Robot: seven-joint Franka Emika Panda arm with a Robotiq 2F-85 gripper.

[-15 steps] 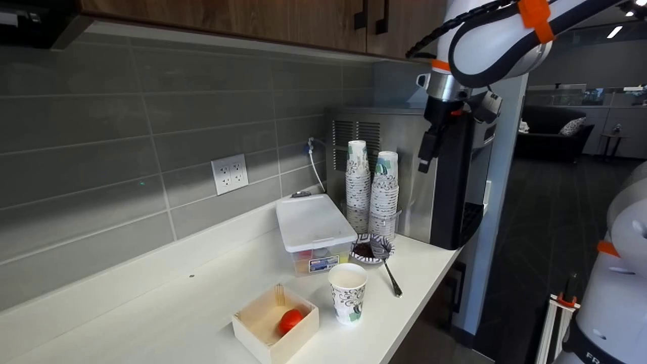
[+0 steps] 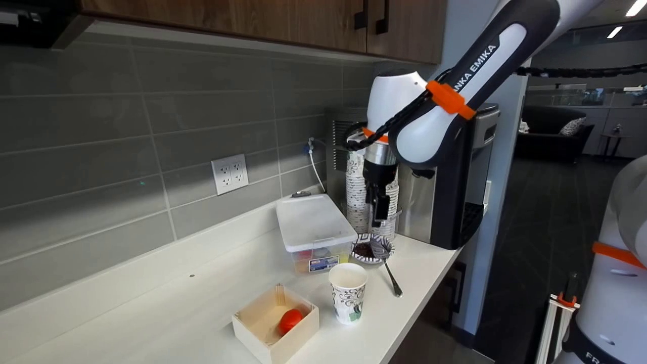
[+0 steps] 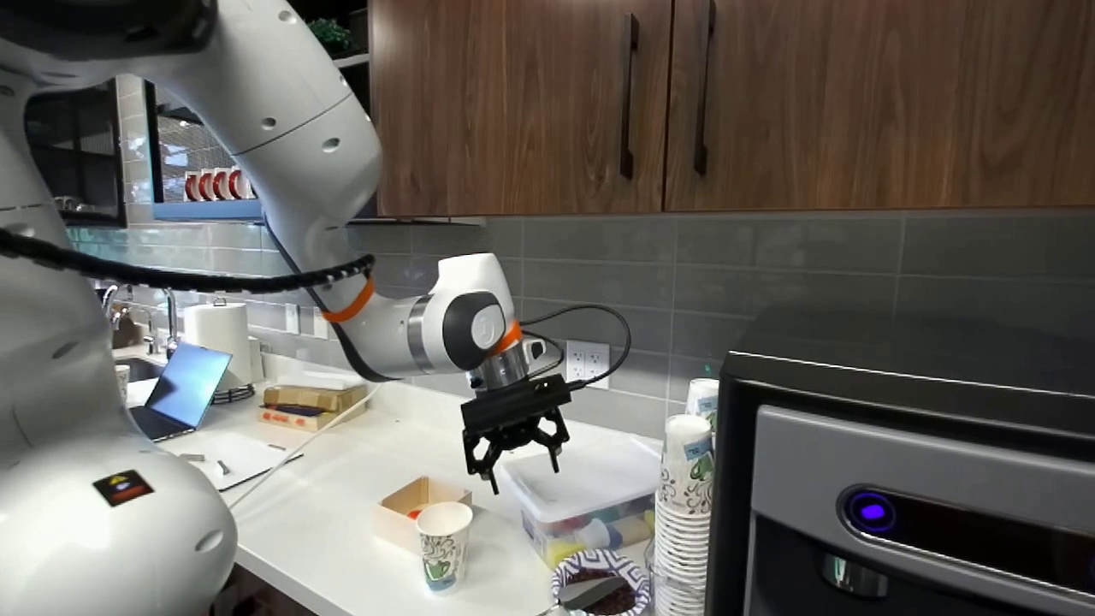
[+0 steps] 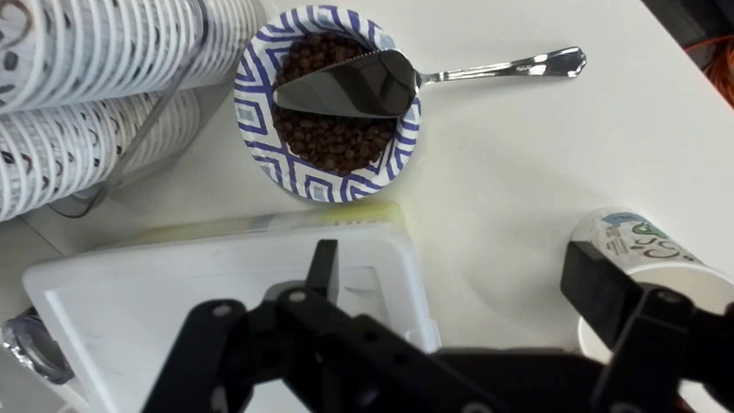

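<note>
My gripper is open, its black fingers wide apart with nothing between them. In exterior view 2 the gripper [image 3: 525, 482] hangs in the air above the counter, near the lidded box. A blue-and-white patterned bowl [image 4: 258, 113] holds brown beans [image 4: 337, 141]. Across it rests a metal cake server [image 4: 351, 86], its handle reaching out over the counter. One patterned paper cup [image 2: 349, 300] stands upright by itself; in the wrist view the cup [image 4: 623, 237] is partly hidden behind a finger. A wooden box [image 2: 255, 336] beside it contains a red round object [image 2: 290, 320].
A clear plastic bin with a white lid [image 2: 315, 221] stands near the wall. Tall stacks of paper cups [image 3: 685, 493] rise between the bowl and a steel machine [image 3: 903, 431]. Bare counter [image 2: 164, 321] lies left of the wooden box.
In exterior view 1 my arm and gripper have moved left and down, from in front of the steel machine to before the cup stacks. The objects on the counter stay in place.
</note>
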